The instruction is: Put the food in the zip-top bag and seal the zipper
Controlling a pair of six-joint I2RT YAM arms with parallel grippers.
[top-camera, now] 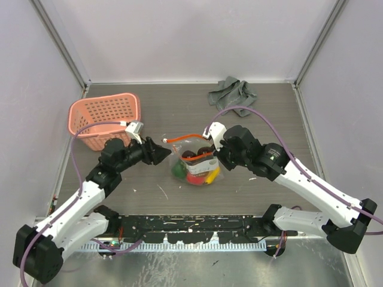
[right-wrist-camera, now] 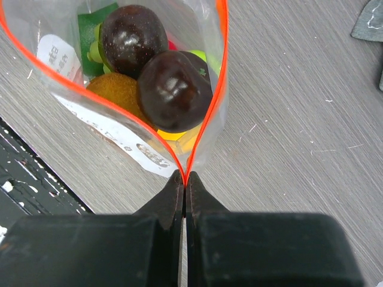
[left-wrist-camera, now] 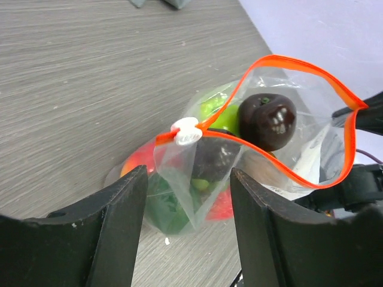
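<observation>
A clear zip top bag [top-camera: 196,162] with an orange zipper rim stands in the middle of the table, its mouth gaping. Inside are dark round fruits [right-wrist-camera: 173,89], a brown one [right-wrist-camera: 117,93], a green piece [left-wrist-camera: 167,206], a red one and a yellow one [top-camera: 212,175]. The white slider [left-wrist-camera: 187,130] sits on the zipper near the bag's left corner. My left gripper is open, facing that corner, with nothing gripped. At the opposite corner, my right gripper is shut on the orange rim where its two sides meet.
An empty orange basket [top-camera: 104,113] stands at the back left. A grey cloth [top-camera: 232,94] lies at the back right. Bare table stretches behind the bag and to its right.
</observation>
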